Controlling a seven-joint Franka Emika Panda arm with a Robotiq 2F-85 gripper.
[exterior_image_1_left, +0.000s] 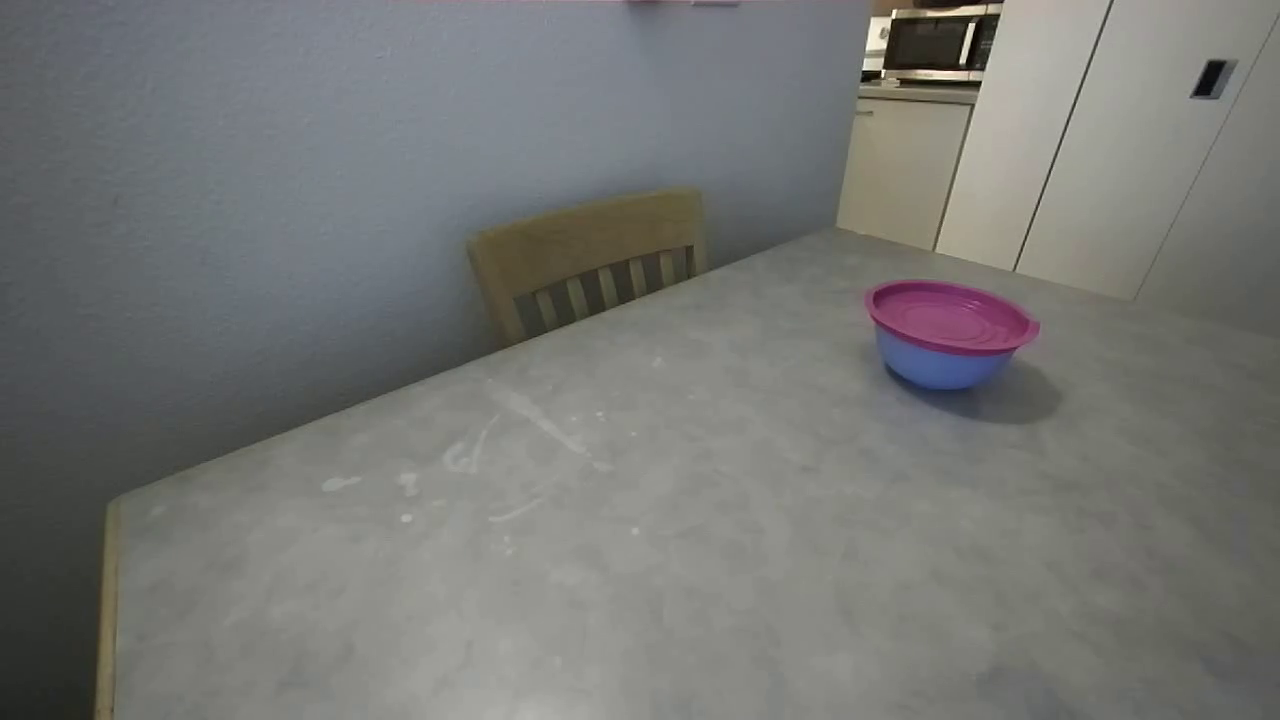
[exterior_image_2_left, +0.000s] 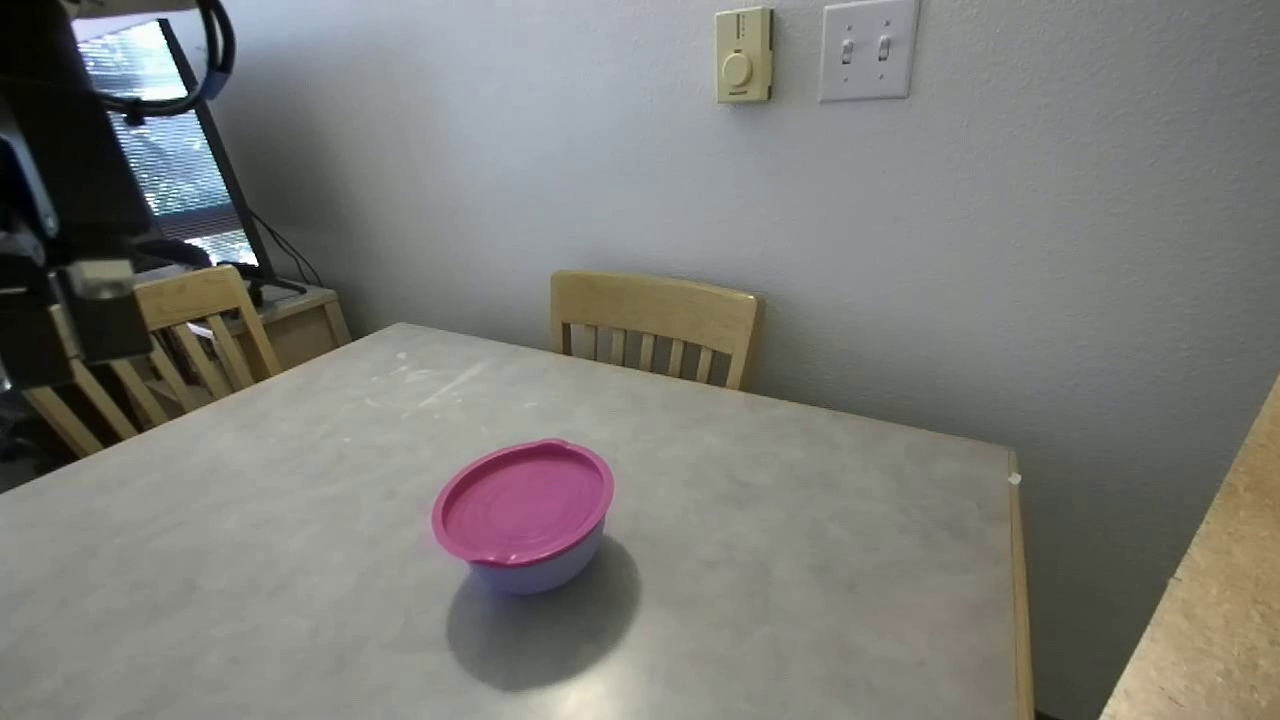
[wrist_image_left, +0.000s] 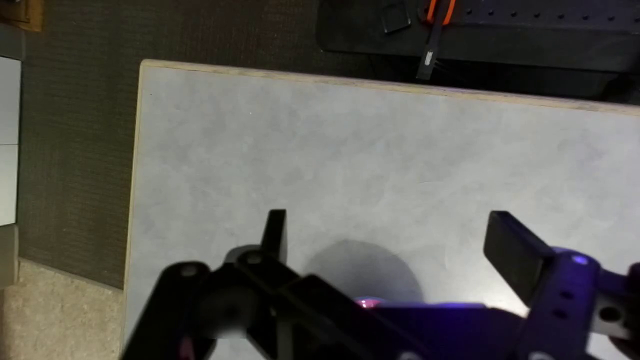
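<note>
A blue bowl with a pink lid on top stands upright on the grey table. Seen from the other side, the pink lid covers the bowl, and a dark shadow falls in front. My gripper is open, its two black fingers wide apart with only tabletop showing between the tips. In the wrist view most of the bowl is hidden behind the gripper's body; a sliver of pink lid shows. Part of the dark arm hangs at the upper left of exterior view 2, clear of the bowl.
The table is bare around the bowl. A wooden chair stands at its wall side, and a second chair is at the left. Orange-handled scissors or pliers lie on a black surface beyond the table edge.
</note>
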